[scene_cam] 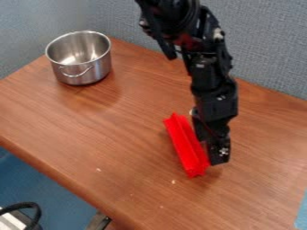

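Note:
A long red block (pixel 185 144) lies on the wooden table, angled from upper left to lower right. My black gripper (pixel 210 148) is low at the right side of the red block, very close to it and overlapping its edge in this view. Whether the fingers touch it or are open or shut I cannot tell.
A steel pot (pixel 79 57) stands at the back left of the table (pixel 96 135). The front left and the right of the table are clear. A dark cable loop lies at the bottom left corner, off the table.

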